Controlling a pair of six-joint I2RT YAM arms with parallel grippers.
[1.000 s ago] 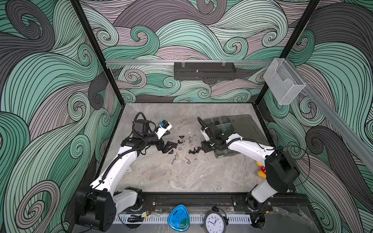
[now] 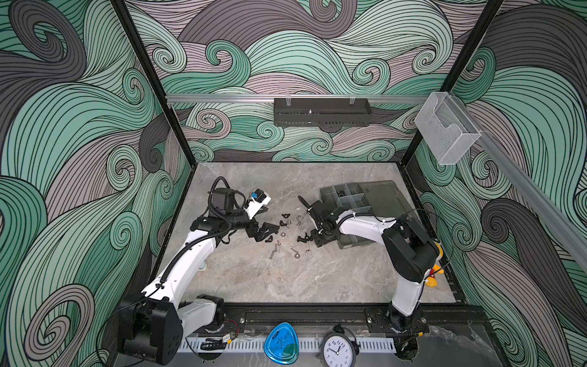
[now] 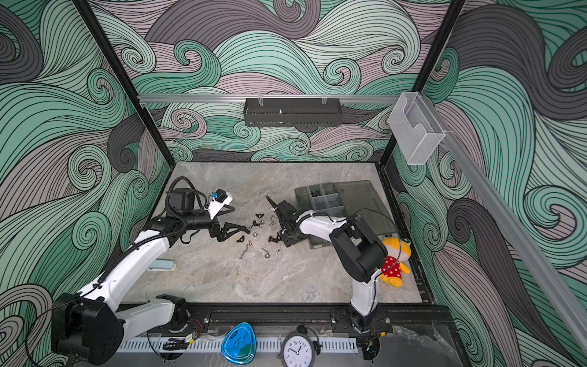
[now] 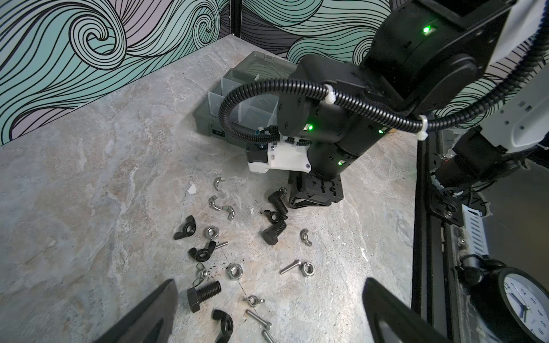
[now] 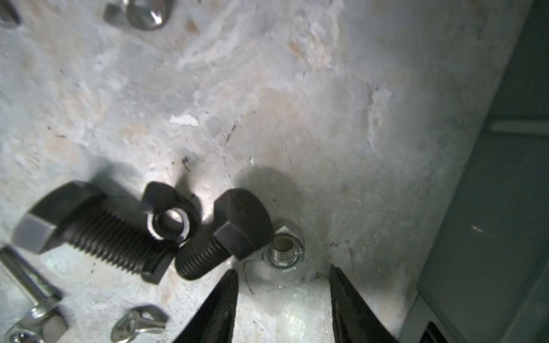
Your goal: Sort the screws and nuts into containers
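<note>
Screws and nuts lie scattered mid-table, among them a black bolt [image 4: 204,294], a silver hex nut [image 4: 235,271] and black wing nuts [image 4: 185,227]. My right gripper points down, open, beside the clustered black bolts [image 5: 240,223]; a silver nut [image 5: 283,248] lies just beyond its fingertips. My left gripper hangs open above the left side of the pile, its fingers apart. The compartment organizer [image 2: 347,193] sits at the right, partly hidden by the right arm.
A yellow toy [image 3: 396,263] lies at the table's front right, a pale flat object [image 3: 160,265] at the front left. The table's back [image 2: 256,174] is clear.
My right arm has moved left, bringing its gripper slightly off the organizer toward the bolts. The left arm is unchanged.
</note>
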